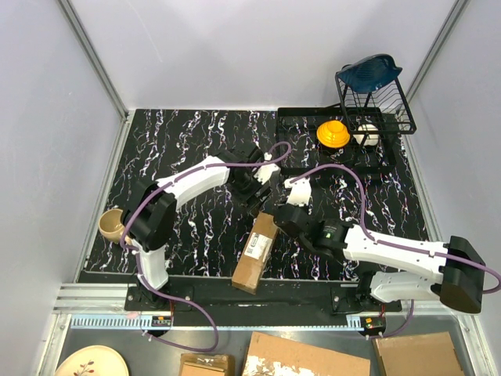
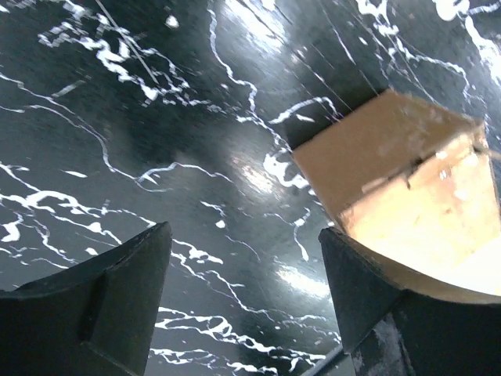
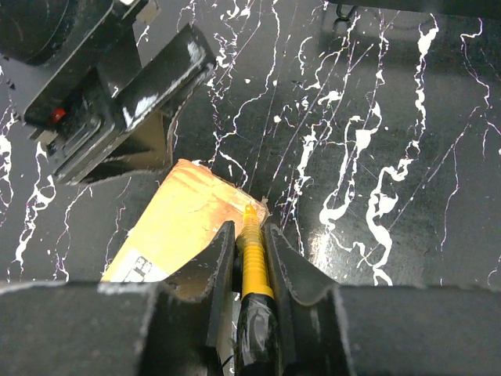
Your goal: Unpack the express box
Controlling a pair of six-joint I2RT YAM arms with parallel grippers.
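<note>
A long cardboard box (image 1: 256, 251) with a white label lies slanted near the table's front edge in the top view; its end fills the right of the left wrist view (image 2: 391, 149). My left gripper (image 1: 258, 196) is above its back end; in its wrist view the fingers are apart with only tabletop between. My right gripper is shut on a yellow-and-black tool (image 3: 254, 262), apparently a knife, whose tip is at the box's (image 3: 172, 219) taped end.
A black rack (image 1: 286, 141) with an orange bowl and other dishes stands at the back right. A tan bowl (image 1: 109, 223) sits at the left. Cardboard pieces (image 1: 305, 356) lie beyond the front edge. The back left is clear.
</note>
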